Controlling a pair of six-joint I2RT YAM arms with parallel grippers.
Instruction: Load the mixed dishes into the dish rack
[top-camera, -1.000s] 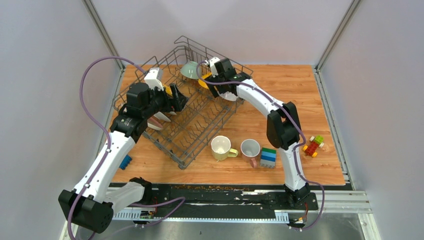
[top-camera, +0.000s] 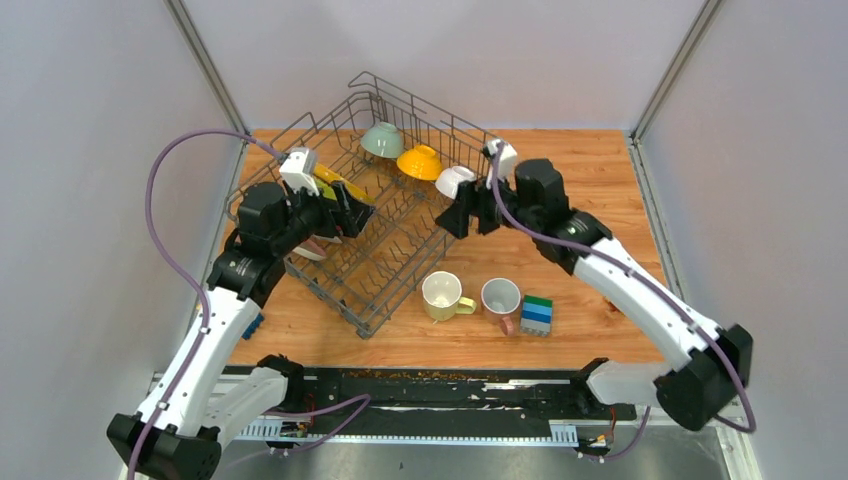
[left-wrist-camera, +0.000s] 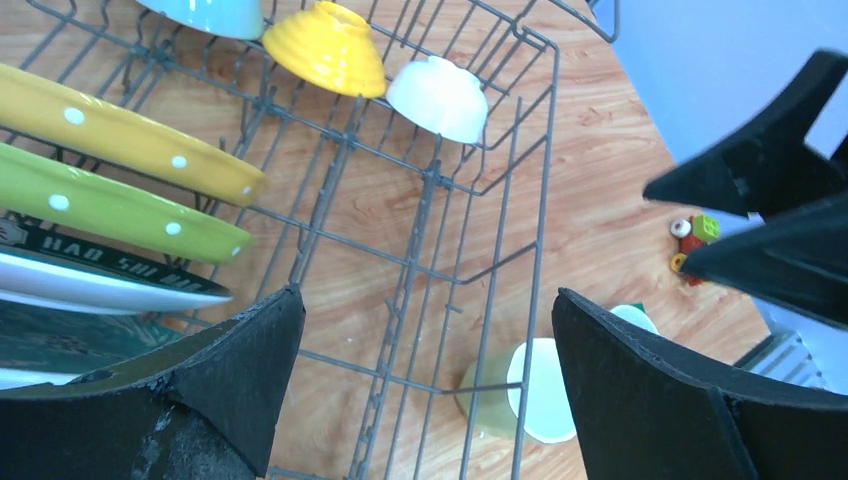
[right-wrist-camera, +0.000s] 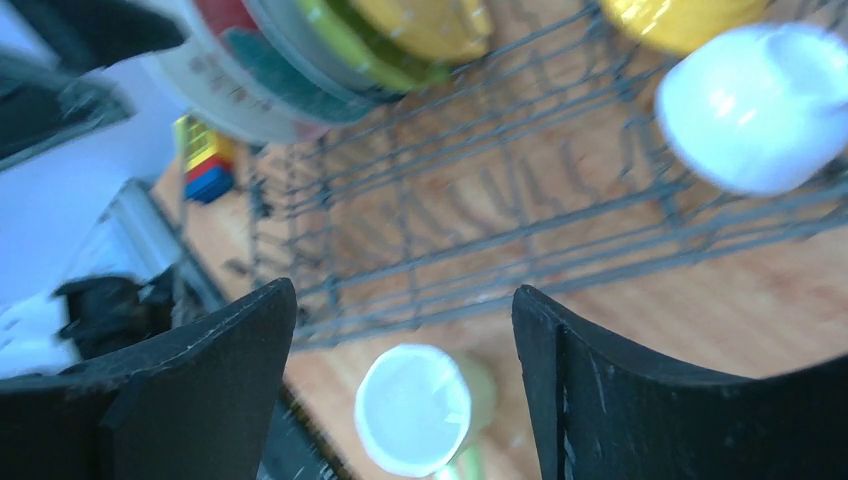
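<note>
A wire dish rack (top-camera: 365, 290) holds a pale green bowl (top-camera: 383, 140), a yellow bowl (top-camera: 420, 162) and a white bowl (left-wrist-camera: 437, 98) along the back right, and several plates (left-wrist-camera: 120, 200) standing at the left. My left gripper (top-camera: 353, 217) hangs open over the rack's left half, empty. My right gripper (top-camera: 464, 216) is open and empty by the right edge, beside the white bowl. On the wood in front of the rack stand a cream mug (top-camera: 442, 294) and a grey-white mug with pink handle (top-camera: 500, 298).
A stack of toy bricks (top-camera: 536, 316) sits beside the mugs; more bricks lie at the far right, partly hidden by the right arm. A blue brick (top-camera: 252, 325) lies at the left. The table right of the rack is mostly clear.
My right gripper has moved from over the bowls toward the right and down in the top view, leaving the white bowl in the rack. My left arm has shifted slightly.
</note>
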